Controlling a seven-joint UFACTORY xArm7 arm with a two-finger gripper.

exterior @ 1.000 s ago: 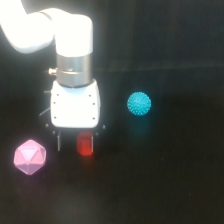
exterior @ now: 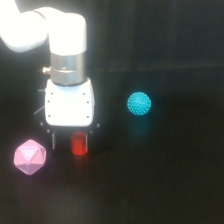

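Note:
A small red block (exterior: 79,144) is on the dark surface, just below the white hand of the arm. My gripper (exterior: 71,146) points down over it with its thin fingers spread wide. The block lies between them, close to the right finger; whether that finger touches it is hard to tell. A clear gap shows on the block's left side. The hand hides what is directly behind it.
To the left of the gripper sits a pink faceted ball (exterior: 30,157). A cyan knobbly ball (exterior: 139,103) is off to the right, well apart. The dark surface at the front and right is bare.
The arm and gripper have shifted slightly left. The red block has moved left by about as much, nearer the pink ball. Both balls are where they were.

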